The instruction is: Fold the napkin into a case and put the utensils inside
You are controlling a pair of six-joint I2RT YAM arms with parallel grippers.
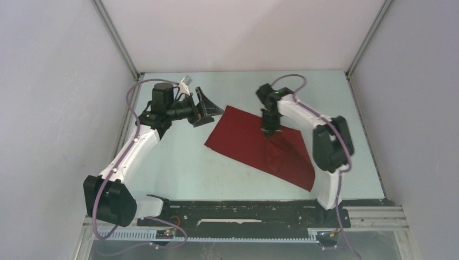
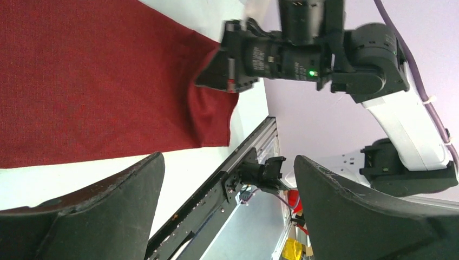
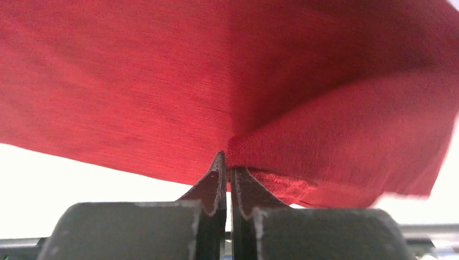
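Observation:
The dark red napkin (image 1: 238,130) lies spread across the middle of the table, slanting down to the right. Its right part is lifted and folds over toward the left. In the right wrist view my right gripper is shut on a raised edge of the napkin (image 3: 346,141), with the cloth trailing to its right. My left gripper (image 1: 217,115) is wide open beside the napkin's upper left corner, and its fingers (image 2: 92,211) have nothing between them. No utensils show in these views.
Bare table (image 1: 216,173) is free below the napkin and along the back. A dark front rail (image 1: 238,208) borders the near edge, and walls rise on both sides. The right arm (image 1: 303,114) reaches over the napkin's right part.

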